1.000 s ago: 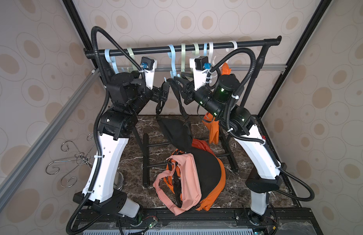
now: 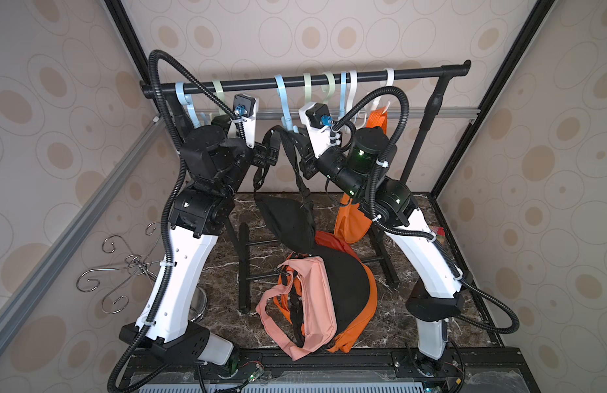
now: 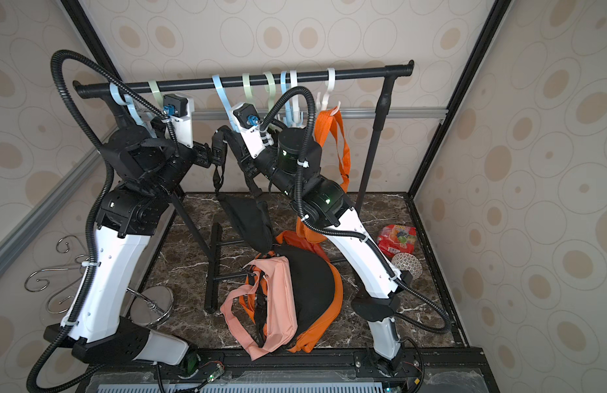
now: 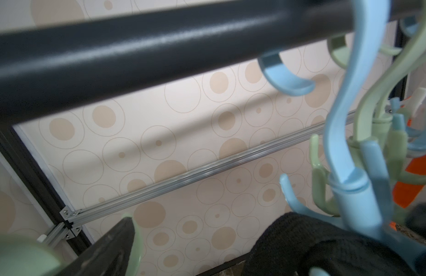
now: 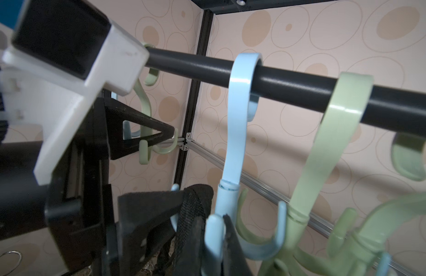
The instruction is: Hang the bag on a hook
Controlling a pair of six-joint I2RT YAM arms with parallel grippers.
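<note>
The black bag (image 2: 283, 221) hangs low in front of the rack, its black strap (image 2: 291, 154) rising between my grippers. My open left gripper (image 2: 272, 156) has the strap (image 5: 196, 214) draped over the tip of its lower finger (image 5: 148, 214). Close beside it, the blue hook (image 5: 235, 138) hangs from the rod. Low in the right wrist view, my right gripper is shut, dark and blurred, with a prong of this hook between its fingertips. In the left wrist view, the strap (image 4: 300, 243) lies against the hook's lower prongs; how it sits there is partly hidden.
More green, blue and white hooks line the black rod (image 2: 408, 73). An orange bag (image 3: 329, 124) hangs at the right. Pink (image 2: 316, 301) and orange-black bags lie on the floor between the rack's feet. A metal hook stand (image 2: 136, 265) is at the left.
My right gripper has moved left toward the left one. The blue hook's top has shifted left along the rod and the hook now tilts. My left gripper has barely moved; the bag has swung slightly.
</note>
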